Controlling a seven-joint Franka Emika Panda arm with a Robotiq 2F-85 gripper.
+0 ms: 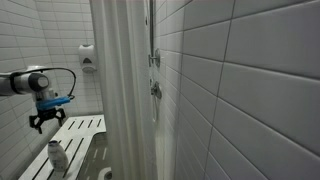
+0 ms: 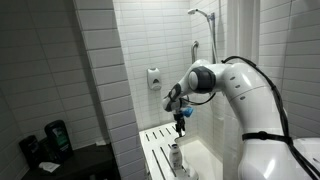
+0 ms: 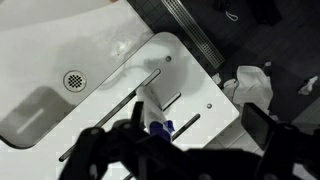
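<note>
A white bottle [image 1: 57,157] stands on the white slatted bench [image 1: 82,128] in exterior view 1. The wrist view shows the bottle [image 3: 158,122] from above, with a dark blue or purple part near its top, between my spread fingers in the picture. My gripper [image 1: 48,121] hangs open above the bench, higher than the bottle and apart from it. From exterior view 2, the gripper [image 2: 180,127] is likewise over the bottle [image 2: 175,155], with nothing held.
A white shower tray with a drain [image 3: 75,81] lies beside the bench. Crumpled white paper or cloth [image 3: 248,88] is on the dark floor. A shower curtain [image 1: 125,90] hides much of exterior view 1. A dispenser [image 2: 153,78] hangs on the tiled wall.
</note>
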